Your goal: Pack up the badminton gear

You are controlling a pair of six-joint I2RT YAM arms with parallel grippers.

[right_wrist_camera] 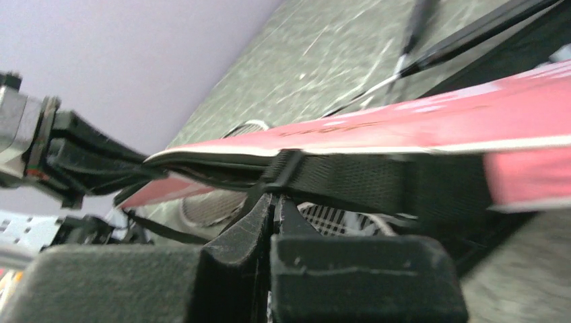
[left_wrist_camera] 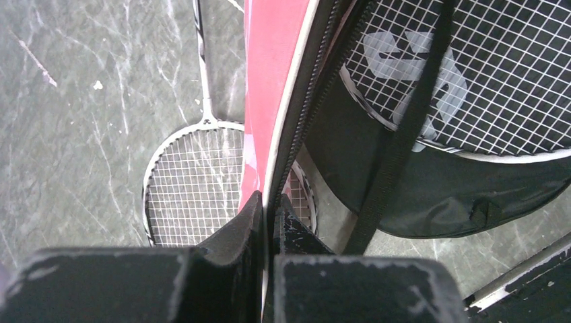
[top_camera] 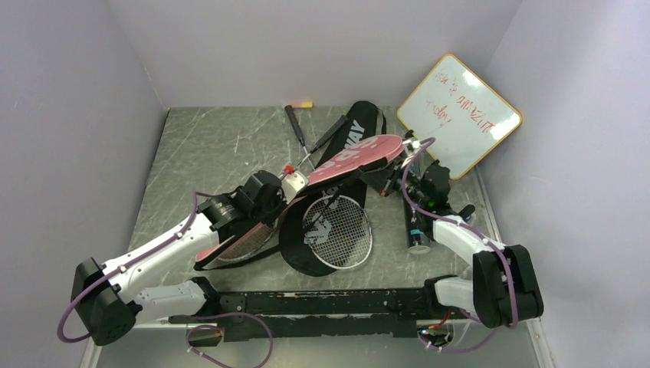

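Note:
A long pink-and-black racket bag (top_camera: 360,156) is raised at a slant across the middle of the table. My left gripper is shut on its zipped, white-piped edge. My right gripper is shut at the bag's black strap (right_wrist_camera: 343,178); whether the strap is pinched between the fingertips cannot be told. One racket (top_camera: 339,234) lies on a separate black bag lying flat beneath the raised one. A second racket (left_wrist_camera: 195,182) lies on the table to the left, partly hidden under the raised bag.
A dark shuttlecock tube (top_camera: 418,239) stands out beneath the right arm. Racket handles (top_camera: 293,123) reach toward the back, near a small orange-yellow item (top_camera: 300,104). The whiteboard (top_camera: 460,115) leans at the back right. Table space (top_camera: 203,161) at the left rear is clear.

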